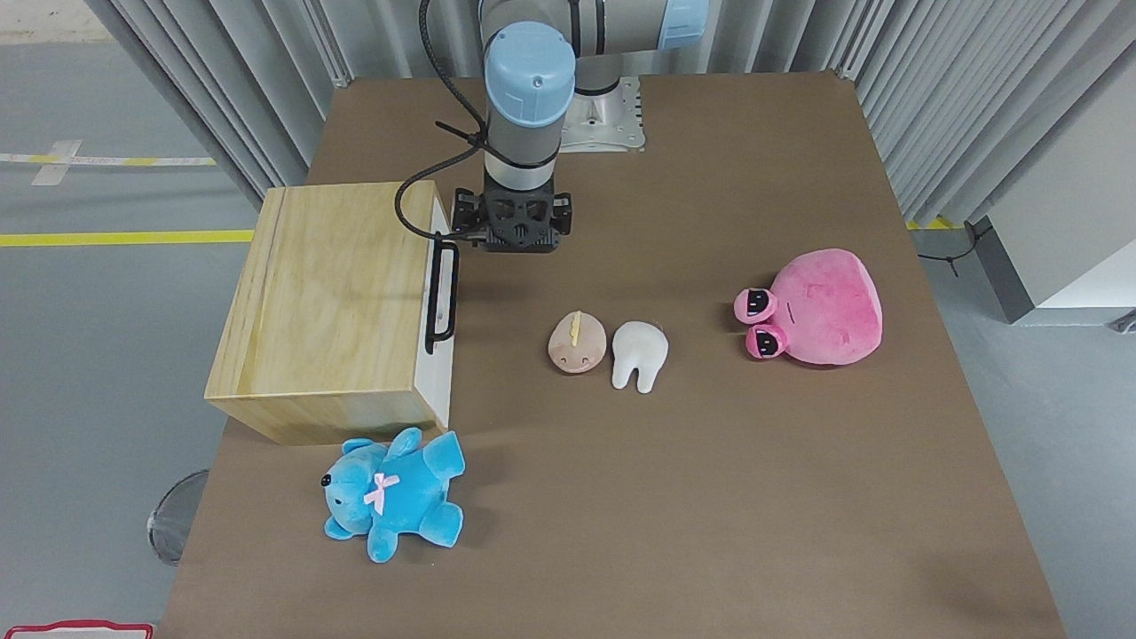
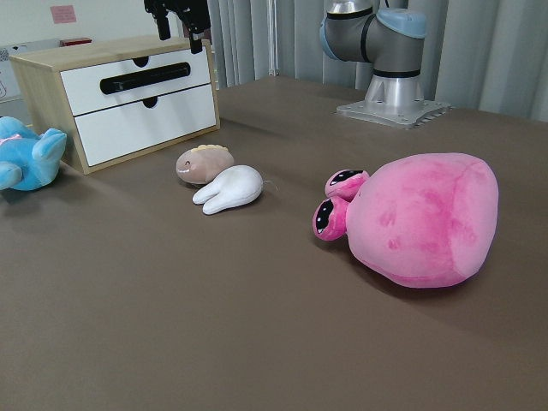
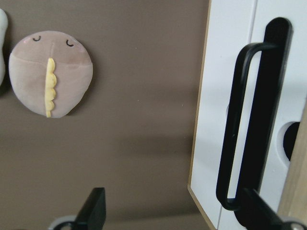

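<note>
A wooden cabinet (image 1: 314,298) with two white drawers (image 2: 145,128) stands on the left of the table. The black gripper is over the cabinet's front face, close to the black bar handle (image 3: 261,120) on the top drawer; its two fingers are wide apart, one at the handle's far end; whether they touch cannot be told. In the wrist view the handle runs along the right side. A round beige plush (image 1: 577,342) with a yellow crest lies beside a white tooth plush (image 1: 639,352) on the table.
A blue bear (image 1: 400,495) lies beside the cabinet's near end. A pink plush (image 1: 820,309) lies on the right. The table's (image 1: 745,500) near right part is clear. The robot's base (image 2: 391,115) stands at the back.
</note>
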